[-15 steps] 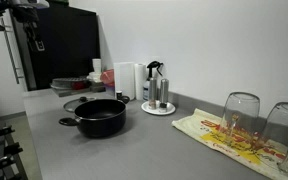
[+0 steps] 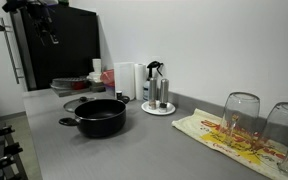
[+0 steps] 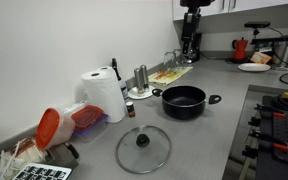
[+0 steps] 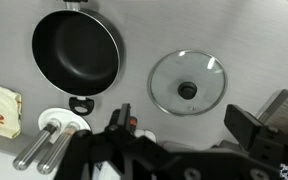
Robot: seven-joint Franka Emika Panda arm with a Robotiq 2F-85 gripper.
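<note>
High over the counter, my gripper is open, its fingers spread wide in the wrist view with nothing held between them. A round glass lid (image 4: pixel 188 83) with a dark knob lies flat on the counter below, apart from the gripper. Beside it stands an uncovered black pot (image 4: pixel 76 50) with two side handles, empty inside. In exterior view 2 the lid (image 3: pixel 143 149) is nearer the camera and the pot (image 3: pixel 183 102) farther back. Exterior view 1 shows the arm's end at the upper left, well above the pot (image 2: pixel 101 117).
A white plate (image 2: pixel 158 108) bears metal shakers and a bottle by the wall. Two upturned glass jars (image 2: pixel 240 111) rest on a patterned cloth (image 2: pixel 204 127). Paper towels (image 3: pixel 103 92) and a red bowl (image 3: pixel 54 128) stand along the wall. Counter in front of the pot is clear.
In exterior view 1 the arm's end has shifted a little to the right and slightly up. The pot, lid and other objects have stayed put.
</note>
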